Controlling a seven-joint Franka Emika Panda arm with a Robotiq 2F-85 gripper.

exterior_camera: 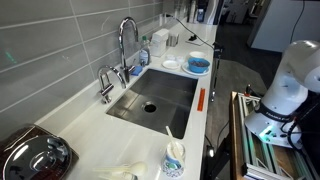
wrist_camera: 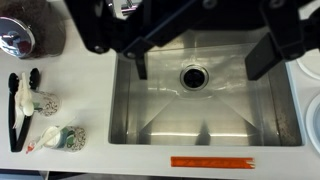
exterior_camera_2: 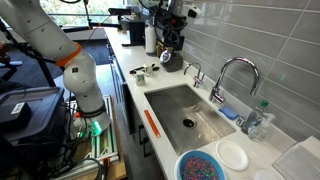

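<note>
High over the counter, my gripper (exterior_camera_2: 172,38) hangs at the end of the arm. In the wrist view its dark fingers (wrist_camera: 262,58) are spread wide and open, with nothing between them. Below lies the empty steel sink (wrist_camera: 150,108), its drain (wrist_camera: 194,77) showing between the fingers. An orange-red strip (wrist_camera: 212,162) rests on the counter along the sink's front edge. Two patterned cups stand to the left in the wrist view: one cup (wrist_camera: 72,138) with a white utensil, the other cup (wrist_camera: 46,104) farther left.
Beyond the sink stand a blue bowl (exterior_camera_2: 200,166), a white plate (exterior_camera_2: 231,153) and a soap bottle (exterior_camera_2: 257,121). A tall faucet (exterior_camera: 123,48) and a smaller tap (exterior_camera: 104,84) rise behind the basin. A pot with a shiny metal lid (exterior_camera: 40,158) occupies the near left corner.
</note>
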